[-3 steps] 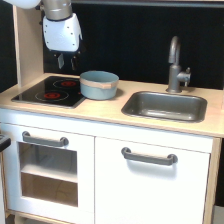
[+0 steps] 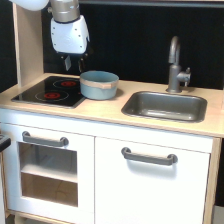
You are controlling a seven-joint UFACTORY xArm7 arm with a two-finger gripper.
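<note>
A blue-grey pot point(image 2: 99, 86) with a brownish rim stands on the counter, at the right edge of the black stove top point(image 2: 53, 91) with its red burner rings. Above and to the left of the pot hangs the white arm, pointing down. Its dark gripper point(image 2: 75, 64) ends close to the pot's upper left and appears apart from it. The fingers are small and blend into the black backdrop, so their opening does not show clearly.
A metal sink point(image 2: 165, 105) with a grey faucet point(image 2: 178, 68) takes up the right of the wooden counter point(image 2: 125, 123). Beneath are a glass-fronted oven door point(image 2: 48, 175) and a white cabinet door point(image 2: 135, 190), each with a grey handle. A wooden side panel point(image 2: 29, 45) rises at the left.
The arm has shifted a little to the right and slightly down, toward the pot. The pot, sink and doors look unmoved.
</note>
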